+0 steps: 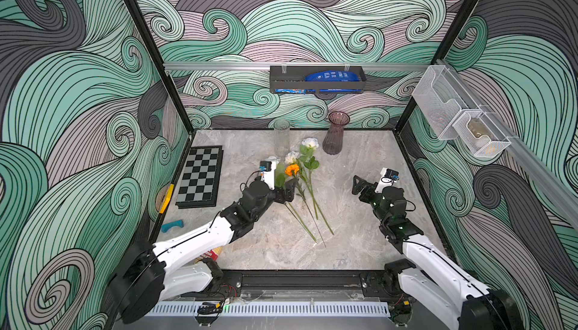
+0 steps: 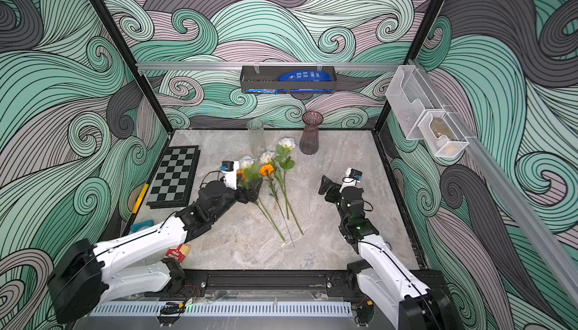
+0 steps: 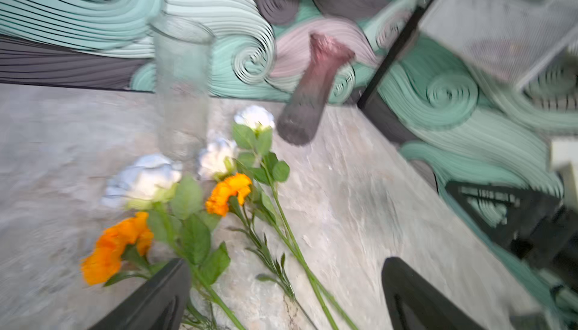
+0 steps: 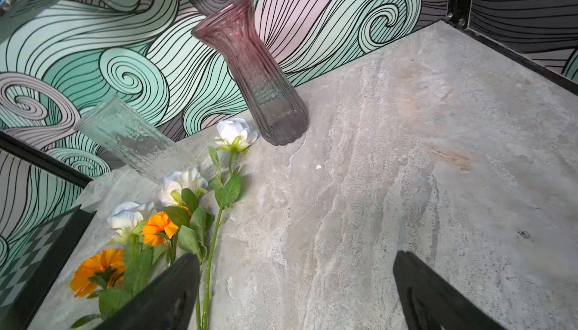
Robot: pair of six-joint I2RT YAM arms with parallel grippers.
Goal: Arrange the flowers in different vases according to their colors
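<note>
White flowers and orange flowers lie across the middle of the table, blooms toward the back; in the left wrist view a white bloom [image 3: 147, 179] and an orange bloom [image 3: 117, 248] are nearest. A clear vase [image 1: 281, 137] and a purple vase [image 1: 334, 134], both empty, stand at the table's back. My left gripper hovers over the left flowers, its fingers wide apart with nothing held. In the top left view it hides some blooms and leaves. Over bare table to the right of the stems, my right gripper is open and empty.
A checkered board [image 1: 198, 176] lies at the left edge. Wire baskets [image 1: 481, 131] hang at the right, and a dark bin [image 1: 289, 79] with blue packets hangs at the back. The right half of the table is clear except for the purple vase and some flowers.
</note>
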